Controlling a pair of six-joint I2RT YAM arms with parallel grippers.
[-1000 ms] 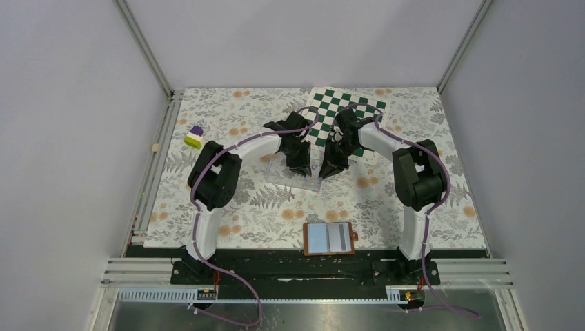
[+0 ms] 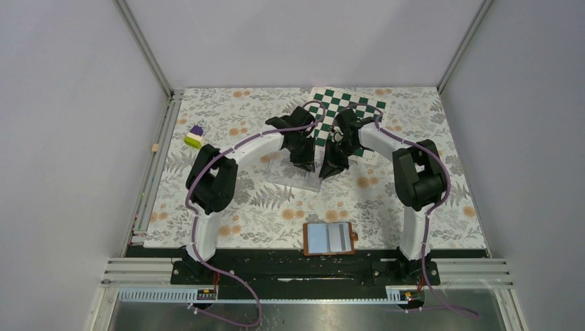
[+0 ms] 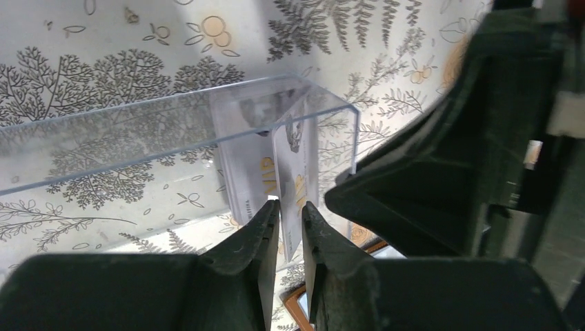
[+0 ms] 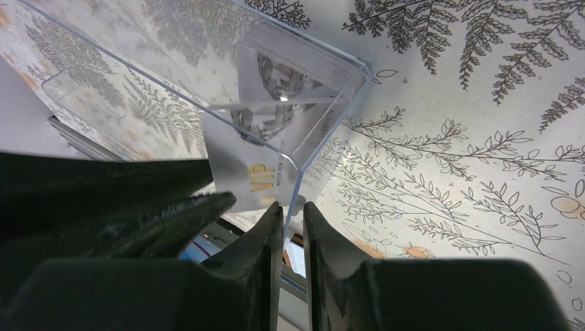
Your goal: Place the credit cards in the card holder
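The clear card holder [image 2: 293, 181] lies mid-table as an open-topped transparent box. A pale card lettered VIP [image 4: 238, 186] stands tilted inside its end in the right wrist view, over another card [image 4: 252, 65]. In the left wrist view, part of the upright card [image 3: 291, 165] shows between the fingertips of my left gripper; whether they grip it cannot be told. My right gripper has its fingers narrowly apart on either side of the holder's corner edge [image 4: 298, 183]. The fingers' contact with the clear wall is hard to see.
A green-and-white checkered board [image 2: 324, 110] lies behind the grippers. A brown-framed tray [image 2: 305, 241] sits at the front edge, and a small yellow-and-purple block [image 2: 194, 140] at far left. The right side of the patterned table is clear.
My left gripper has shifted slightly right and toward the back, nearer my right gripper. The right arm and the holder look unmoved.
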